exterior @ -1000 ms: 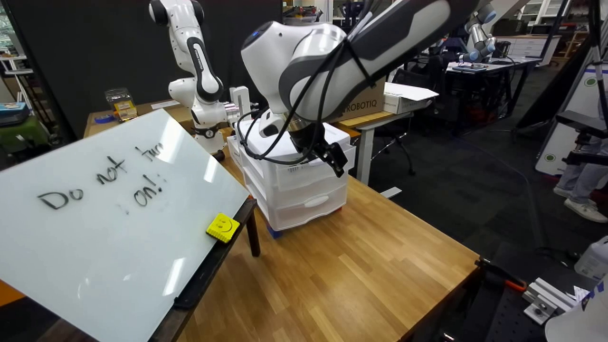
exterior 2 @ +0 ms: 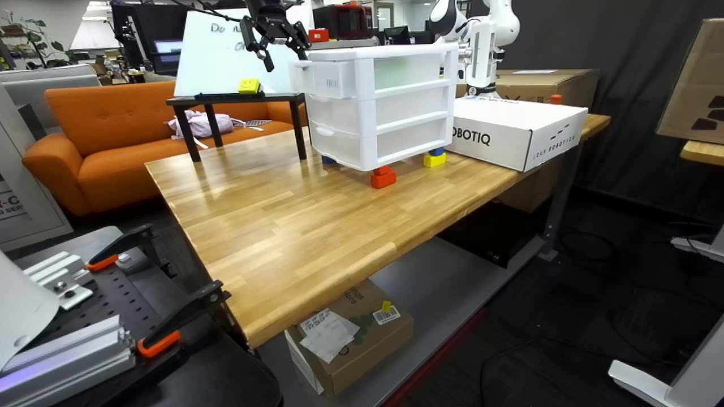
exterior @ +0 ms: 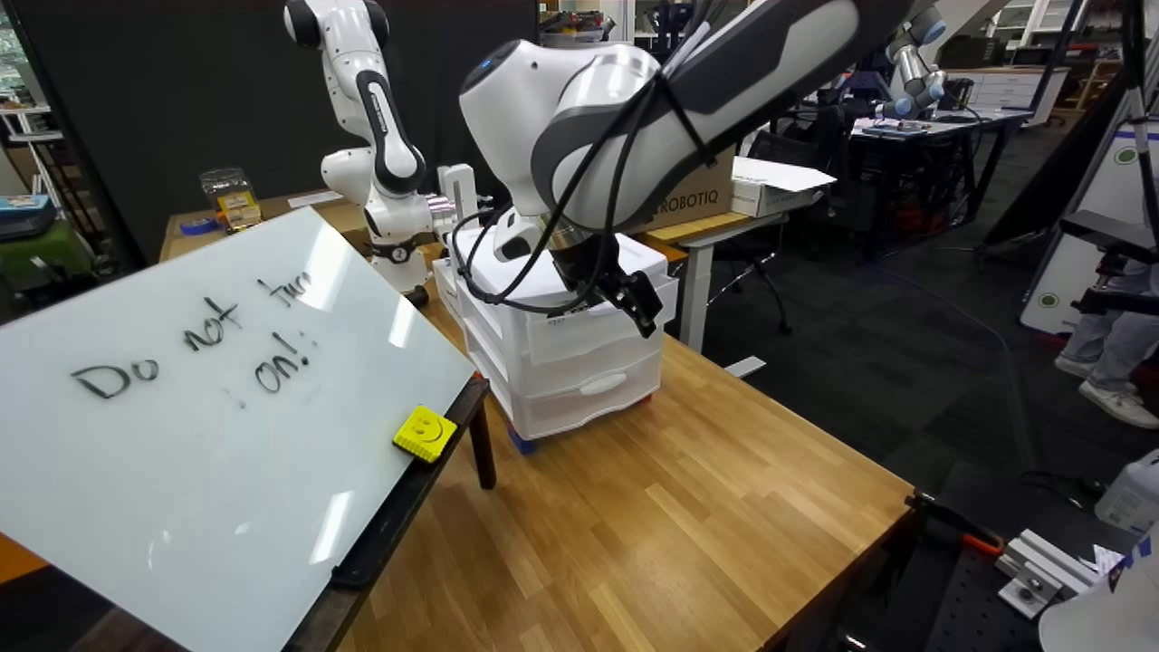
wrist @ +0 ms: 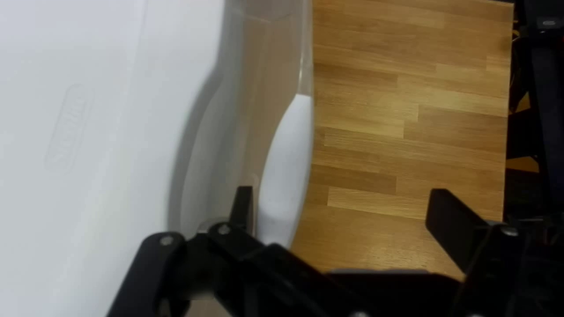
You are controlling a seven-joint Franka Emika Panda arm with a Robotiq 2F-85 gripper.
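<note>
A white plastic drawer unit (exterior: 592, 364) stands on the wooden table, and its translucent drawers look closed or nearly so. My gripper (exterior: 638, 304) is at the upper front of this unit, pointing downward. In the wrist view the gripper is open wide. One of its dark fingers (wrist: 242, 208) appears on the unit's side of the top drawer's white handle lip (wrist: 285, 174); the other finger is well out over the table. The lip lies in the gap, nearer the first finger; whether they touch, I cannot tell.
A whiteboard (exterior: 217, 435) with handwriting leans on a dark stand, a yellow smiling eraser (exterior: 425, 434) at its edge. Coloured blocks (exterior 2: 383, 177) are under the unit. Behind it stand a white box (exterior 2: 516, 132) and another robot arm (exterior: 375, 130). The table's front (exterior 2: 271, 224) is clear.
</note>
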